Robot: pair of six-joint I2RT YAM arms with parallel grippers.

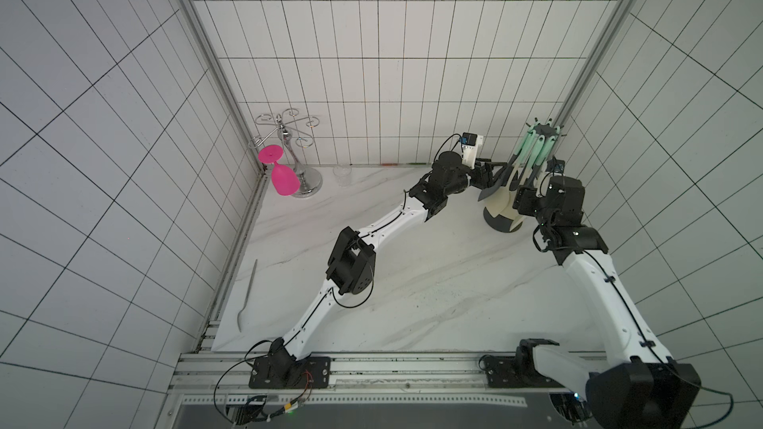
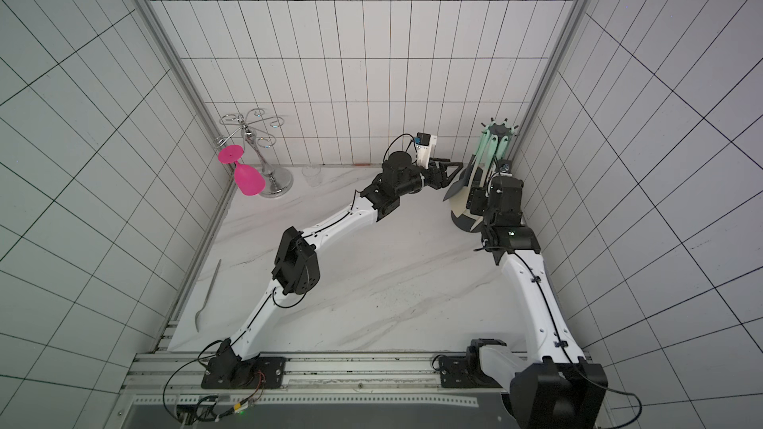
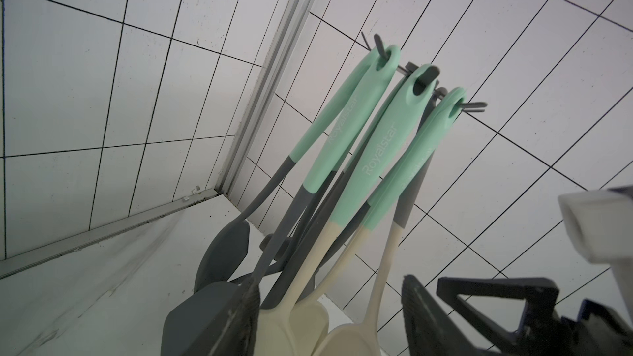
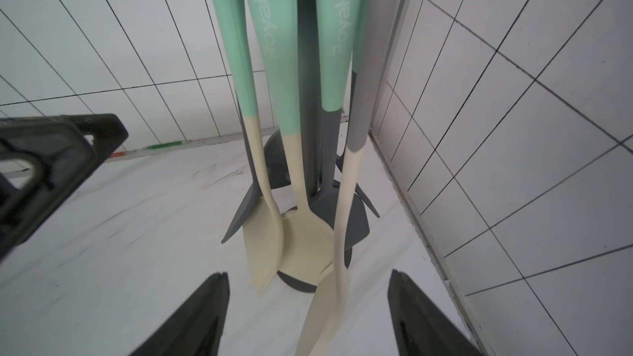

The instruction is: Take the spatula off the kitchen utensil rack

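Mint-handled utensils (image 3: 369, 151) hang by their end loops on the rack (image 1: 502, 222), which has a dark round base at the right rear. Some heads are dark grey and others cream; a flat grey blade (image 4: 244, 214) shows on the left side. Which one is the named spatula I cannot tell. My left gripper is open to the left of the rack. Cream utensils appear between its fingers in the left wrist view, with no grip on them. On the front right side, my right gripper is also open; a cream-headed utensil (image 4: 343, 224) hangs in line with its gap.
A chrome stand (image 1: 306, 182) with a pink goblet (image 1: 284, 178) occupies the left rear. One thin grey utensil (image 1: 248, 294) lies near the left edge. Tiled walls rise close behind and right of the rack. The table's middle front is clear.
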